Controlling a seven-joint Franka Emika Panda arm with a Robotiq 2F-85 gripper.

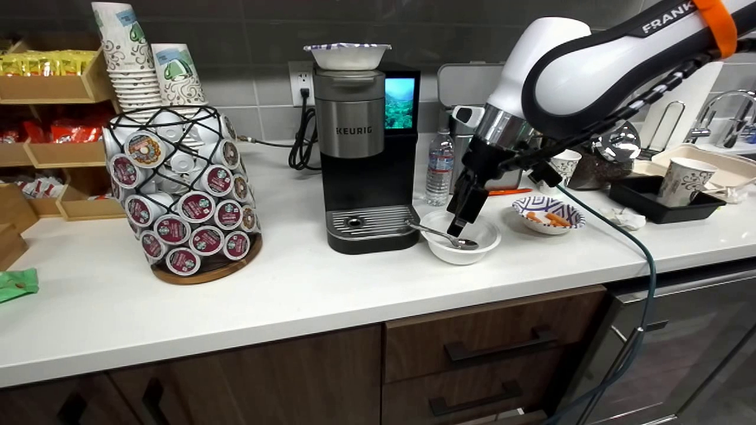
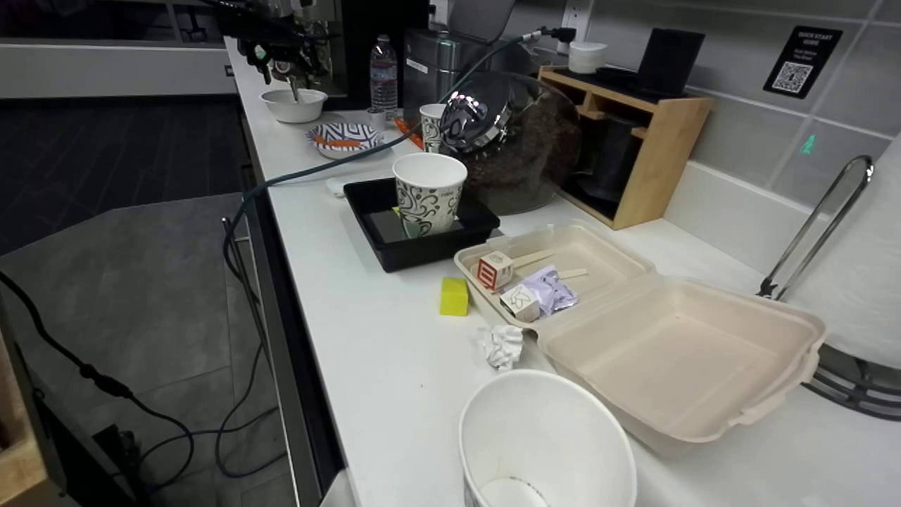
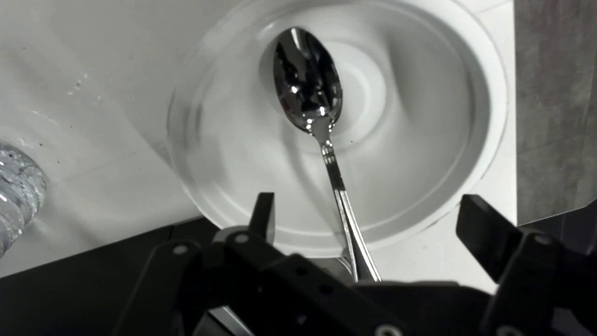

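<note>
A metal spoon (image 3: pixel 308 78) lies in a white bowl (image 3: pixel 447 101), its bowl end inside and its handle leaning over the rim. In exterior view 1 the spoon (image 1: pixel 464 244) points its handle toward the coffee maker's drip tray, and the white bowl (image 1: pixel 457 256) stands just right of that machine. My gripper is open above the bowl's near rim, one finger to each side of the spoon handle, nothing gripped. From the side, the gripper (image 1: pixel 458 225) is tilted down over the bowl. The far end of the handle is hidden behind the gripper in the wrist view.
The Keurig coffee maker (image 1: pixel 368 163) stands close on the left, with a water bottle (image 1: pixel 439 169) behind the bowl. To the right are a patterned bowl (image 1: pixel 542 221) with orange pieces and a black tray (image 1: pixel 648 202). Counter space in front is clear.
</note>
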